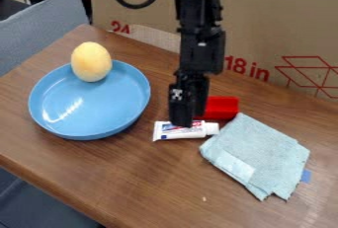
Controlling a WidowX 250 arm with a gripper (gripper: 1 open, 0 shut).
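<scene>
My black gripper (187, 106) hangs above a white toothpaste tube (183, 130) with red and blue print, lying on the wooden table. A red object (220, 108) lies just behind the tube, partly hidden by the gripper. A blue plate (86, 112) is at the left, with a pale yellow egg-shaped object (91, 60) at its back rim. A folded light-blue cloth (258, 156) lies at the right. The fingertips are dark and hard to make out; nothing shows held between them.
A large cardboard box (278, 39) stands along the back. A grey padded edge (34, 35) borders the table at the left. The front of the wooden table (145, 188) is clear.
</scene>
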